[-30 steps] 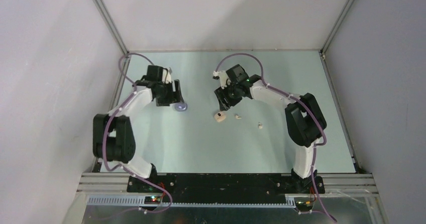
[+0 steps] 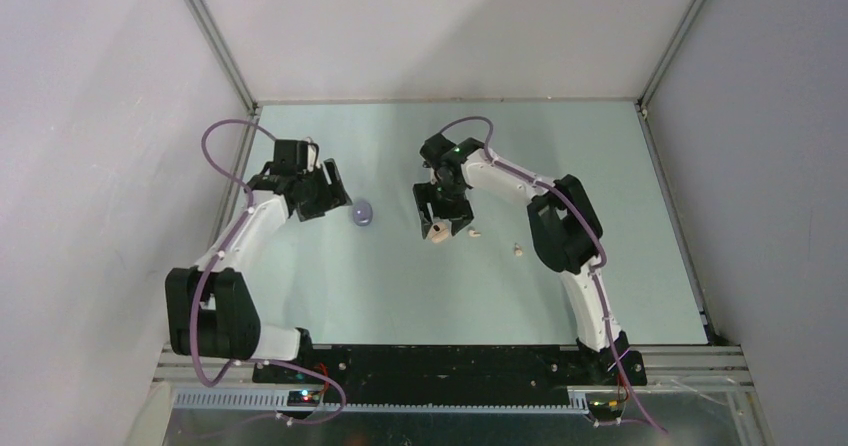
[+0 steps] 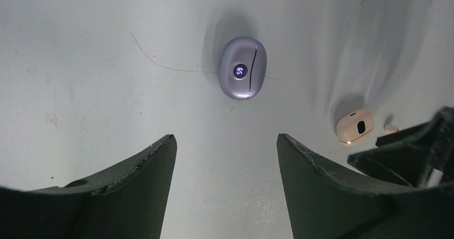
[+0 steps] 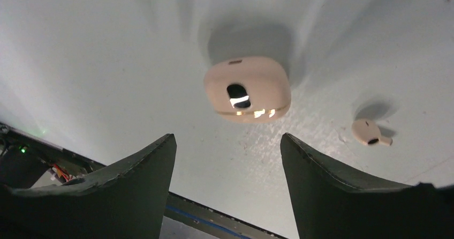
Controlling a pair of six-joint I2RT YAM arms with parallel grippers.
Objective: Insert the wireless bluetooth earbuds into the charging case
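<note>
A beige charging case (image 4: 262, 89) lies closed between the fingers of my right gripper in the right wrist view, which are open above it. Beside it lies a small beige earbud (image 4: 367, 132); a second earbud (image 2: 518, 249) lies further right in the top view. My left gripper is open with nothing between its fingers, near a purple oval case (image 3: 235, 83) with a lit display. In the top view my right gripper (image 2: 442, 211) hangs over the beige case, left gripper (image 2: 325, 191) left of the purple one.
The pale table (image 2: 430, 296) is clear at the front and back. Walls border it on the back and both sides, with a dark rail along the front edge.
My left arm drew back leftward from the purple case. My right gripper moved forward and down over the beige case.
</note>
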